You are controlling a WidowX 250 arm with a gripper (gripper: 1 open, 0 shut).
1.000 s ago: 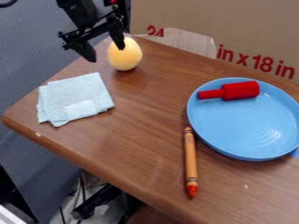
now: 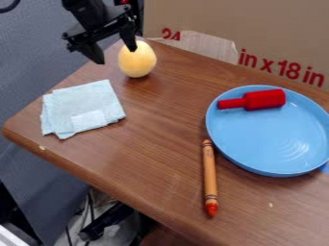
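Note:
My black gripper (image 2: 114,54) hangs open at the top left, its two fingers spread apart above and left of a pale yellow ball (image 2: 137,61) on the wooden table (image 2: 129,163). A folded light blue cloth (image 2: 81,109) lies near the left edge. On a blue plate (image 2: 268,144) at the right rests a red cylindrical piece with a thinner handle (image 2: 263,99). An orange crayon-like stick (image 2: 210,180) lies left of the plate.
A cardboard box (image 2: 251,34) stands behind the table. The table's middle is clear, and its left edge drops off beside the cloth toward a grey surface.
The gripper has shifted very slightly, staying near the ball at the top left. The objects on the table look unchanged.

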